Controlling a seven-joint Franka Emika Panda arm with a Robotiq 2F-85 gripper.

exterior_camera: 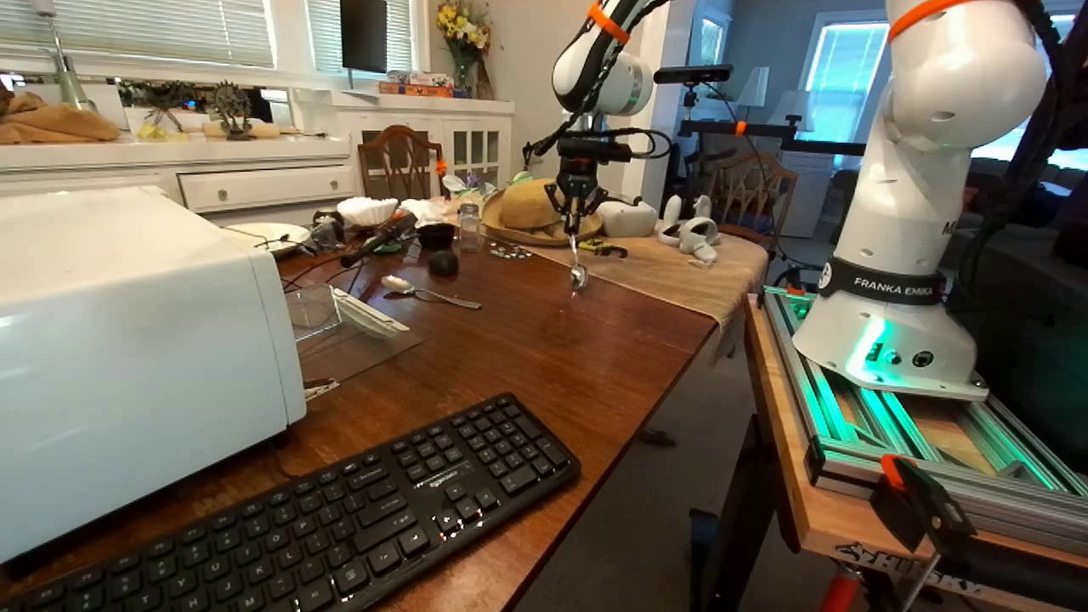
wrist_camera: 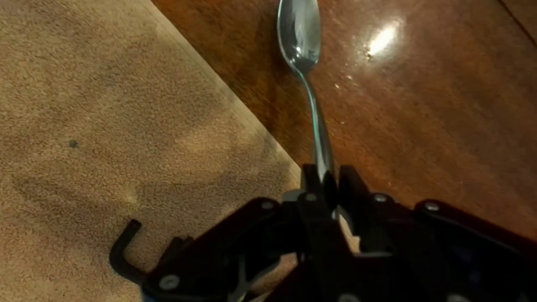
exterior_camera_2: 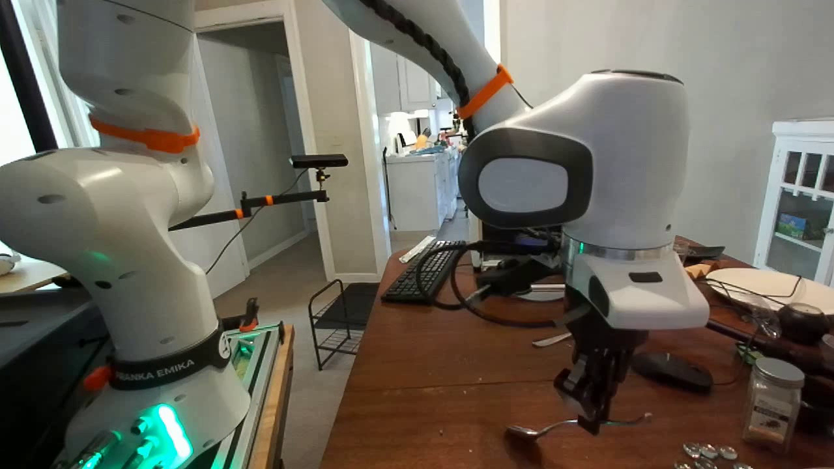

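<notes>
A shiny metal spoon [wrist_camera: 300,37] is pinched by its handle in my gripper, its bowl pointing away from the fingers in the wrist view. Exterior view 1 shows my gripper [exterior_camera: 575,230] above the far part of the wooden table, with the spoon's bowl [exterior_camera: 579,277] hanging below it. From the other side, the spoon [exterior_camera_2: 525,431] extends to both sides of the gripper [exterior_camera_2: 591,422]. The fingers are shut on the handle, and part of that handle is hidden between them.
Another spoon [exterior_camera: 444,297] lies on the table beside a black mouse [exterior_camera: 443,263]. A tan cloth [exterior_camera: 673,267] carries a straw hat [exterior_camera: 532,209] and white controllers [exterior_camera: 695,233]. A glass jar [exterior_camera_2: 772,402] stands near several small metal pieces. The keyboard [exterior_camera: 388,500] and white appliance [exterior_camera: 133,357] occupy the near side.
</notes>
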